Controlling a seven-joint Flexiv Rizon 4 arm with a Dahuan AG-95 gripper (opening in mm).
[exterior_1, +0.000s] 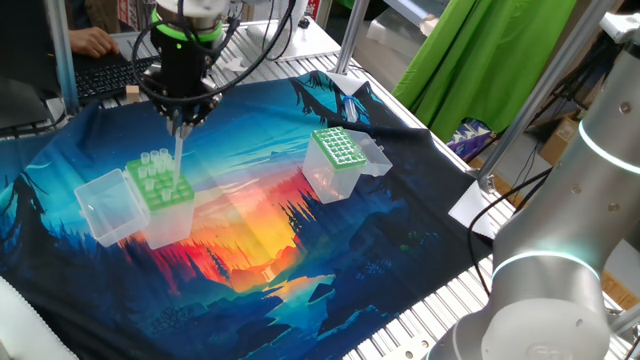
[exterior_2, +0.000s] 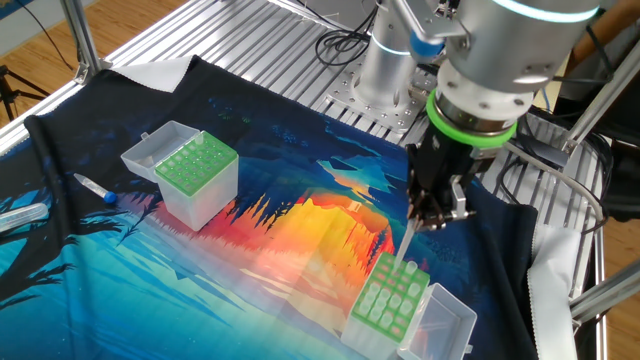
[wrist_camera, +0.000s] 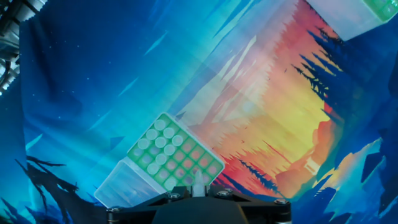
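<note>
My gripper (exterior_1: 177, 122) is shut on a slim clear pipette tip (exterior_1: 179, 155), which points down over one corner of a green-topped tip box (exterior_1: 168, 222). In exterior view 2 the held tip (exterior_2: 405, 240) ends at the far part of that box's green rack (exterior_2: 388, 275); whether its end is clear of the holes I cannot tell. Several whitish tips (wrist_camera: 160, 124) stand in the rack on the side away from my gripper. The wrist view shows the held tip (wrist_camera: 199, 185) end-on between the dark fingers. A second box (exterior_2: 198, 205) has an open green grid (exterior_2: 198, 163) with no tips standing up.
Clear hinged lids lie open beside both boxes, the nearer lid (exterior_1: 108, 208) on the patterned cloth. A blue-capped pen (exterior_2: 97, 188) and a clear tube (exterior_2: 22, 217) lie beyond the second box. Bare cloth (exterior_1: 255, 230) separates the boxes.
</note>
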